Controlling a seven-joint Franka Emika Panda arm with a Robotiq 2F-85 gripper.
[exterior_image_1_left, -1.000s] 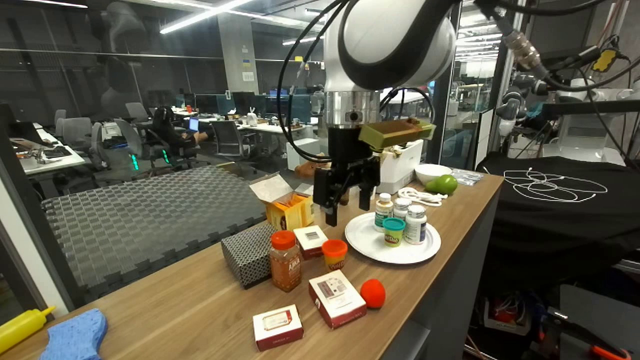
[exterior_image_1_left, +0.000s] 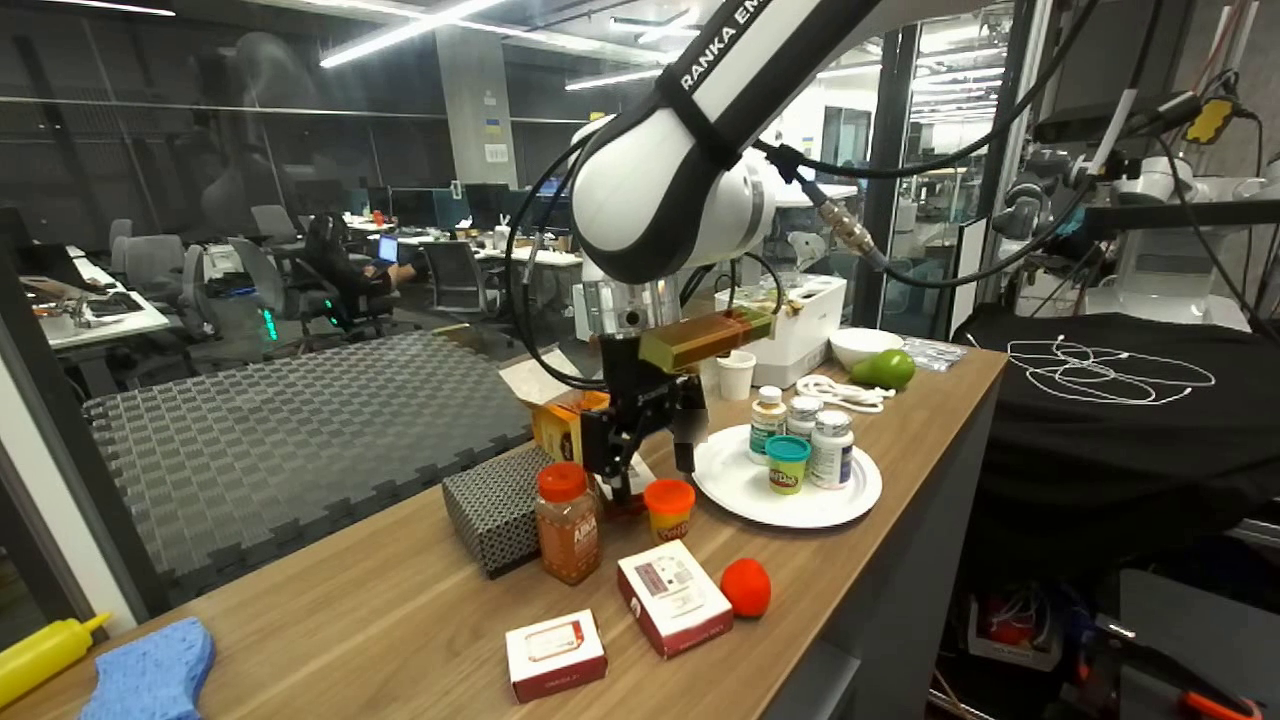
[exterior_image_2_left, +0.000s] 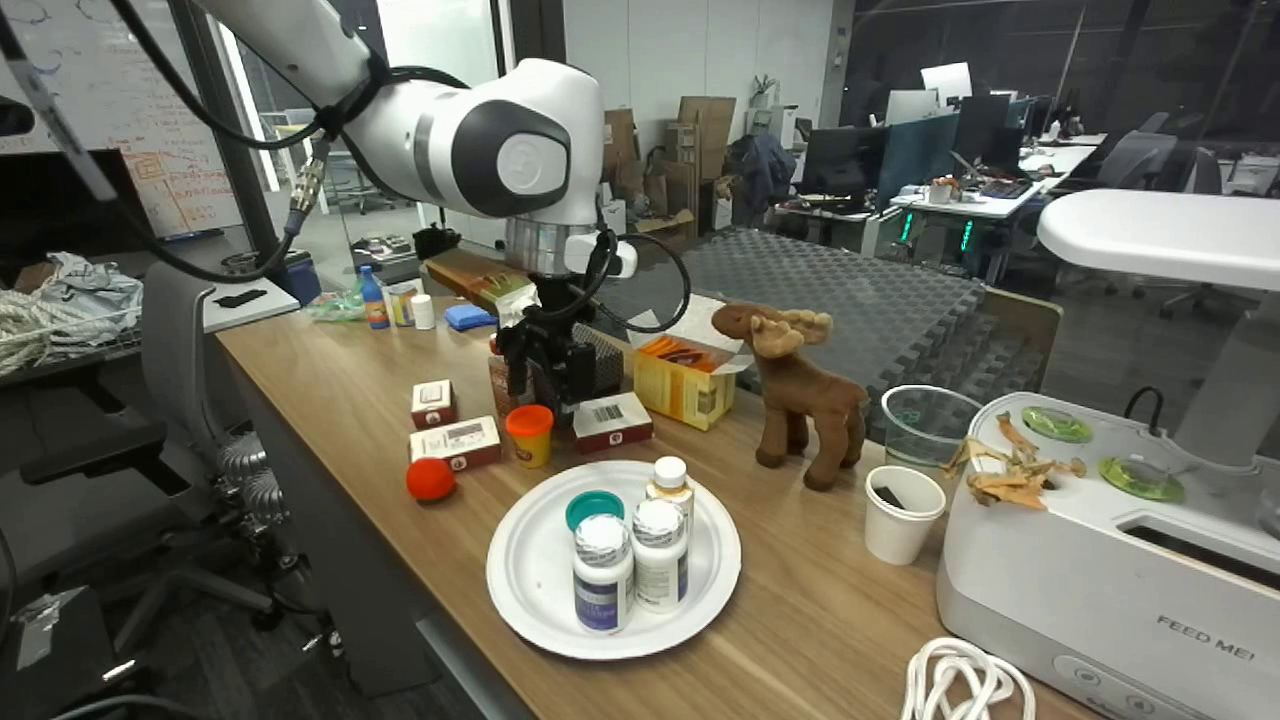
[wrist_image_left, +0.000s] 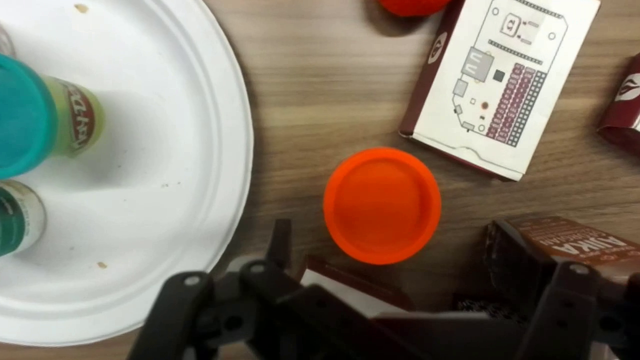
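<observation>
My gripper (exterior_image_1_left: 654, 476) is open, its fingers pointing down over the counter and nothing held between them. In the wrist view, the orange-lidded Play-Doh tub (wrist_image_left: 382, 206) shows just beyond the gap between the fingers. One finger (wrist_image_left: 280, 243) lies near the plate's edge; the other is close to the spice jar. Partly covered by the gripper is a small white and dark red box (wrist_image_left: 351, 292), seen more clearly in the second exterior view (exterior_image_2_left: 613, 421). The red-capped spice jar (exterior_image_1_left: 567, 528) stands upright beside the gripper; whether they touch is unclear.
A white plate (exterior_image_1_left: 828, 510) carries several bottles and a teal-lidded Play-Doh tub (exterior_image_1_left: 787, 466). Two more boxes (exterior_image_1_left: 675, 596) (exterior_image_1_left: 555, 654) and a red ball (exterior_image_1_left: 746, 587) lie toward the front edge. Behind are a patterned dark box (exterior_image_1_left: 492, 510) and a plush moose (exterior_image_2_left: 798, 390).
The arm has come down and moved left in exterior view 1, bringing the gripper close to the spice jar and over the small box. The objects on the counter look almost unmoved.
</observation>
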